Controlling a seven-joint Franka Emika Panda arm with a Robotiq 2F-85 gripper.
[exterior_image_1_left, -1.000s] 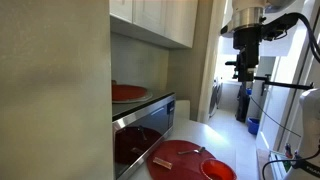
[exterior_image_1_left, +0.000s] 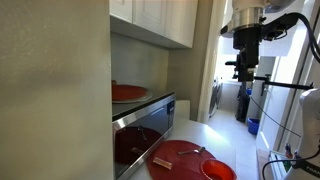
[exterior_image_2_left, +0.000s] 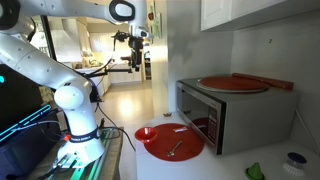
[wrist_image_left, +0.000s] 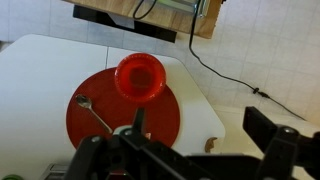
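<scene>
High above the counter, my gripper (exterior_image_1_left: 243, 72) hangs with its fingers apart and nothing between them. In the wrist view, one dark finger (wrist_image_left: 140, 157) covers the lower part of a round red mat (wrist_image_left: 88, 130). A red bowl (wrist_image_left: 141, 78) sits at the mat's edge, well below the gripper, and looks empty. A metal spoon (wrist_image_left: 92, 112) lies on the mat to the left of the bowl. Exterior view 2 shows the bowl (exterior_image_2_left: 146, 135) and the spoon (exterior_image_2_left: 175, 148) apart from each other. A small pale object (exterior_image_1_left: 162, 162) is also on the mat, too small to identify.
Beside the mat stands a microwave (exterior_image_2_left: 200, 117) with a red round tray (exterior_image_2_left: 232, 84) on top. A green object (exterior_image_2_left: 255, 172) and a dark-topped white jar (exterior_image_2_left: 295, 160) are on the near right of the counter. White cabinets (exterior_image_2_left: 255, 22) hang above.
</scene>
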